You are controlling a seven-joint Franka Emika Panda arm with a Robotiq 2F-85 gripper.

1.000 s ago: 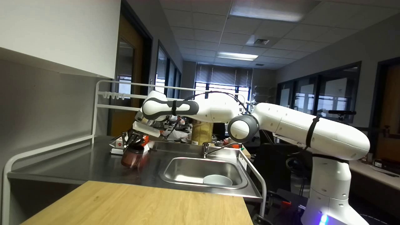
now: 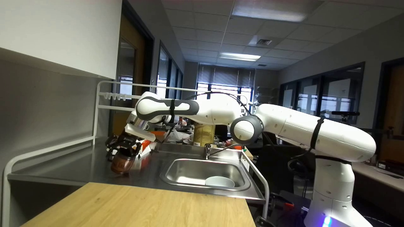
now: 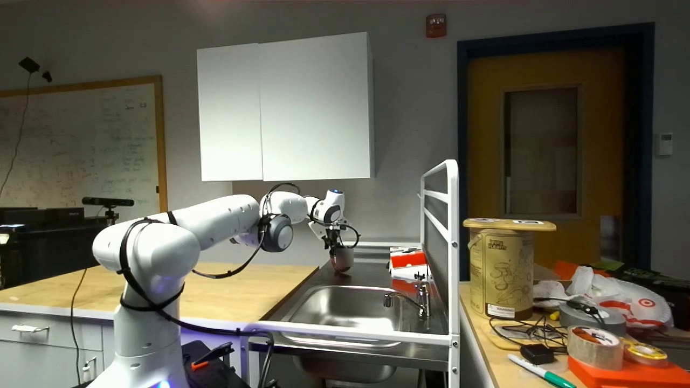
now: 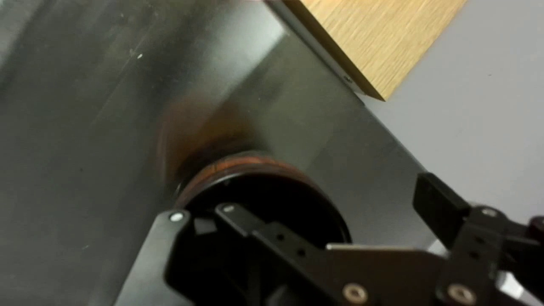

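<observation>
A reddish-brown cup [image 2: 122, 164] with a dark inside is at the left part of the steel counter [image 2: 72, 166]. In exterior view 2 the cup [image 3: 342, 260] shows behind the sink, just below my gripper [image 3: 333, 243]. My gripper [image 2: 127, 147] is right at the cup's top in exterior view 1. Its fingers stand wide apart in the wrist view, where one finger [image 4: 245, 222] covers part of the mouth of the cup [image 4: 243, 164]. The other fingertip [image 4: 441, 208] is out to the right, clear of the cup. Whether the cup's base touches the counter I cannot tell.
A steel sink [image 2: 181, 171] holds a pale bowl [image 2: 220, 181]. The faucet [image 2: 207, 150] stands behind it. A red and white box [image 3: 408, 262] sits near the white rail [image 3: 446, 239]. The wooden tabletop [image 2: 151, 206] is bare.
My gripper has moved left in exterior view 1, away from the sink.
</observation>
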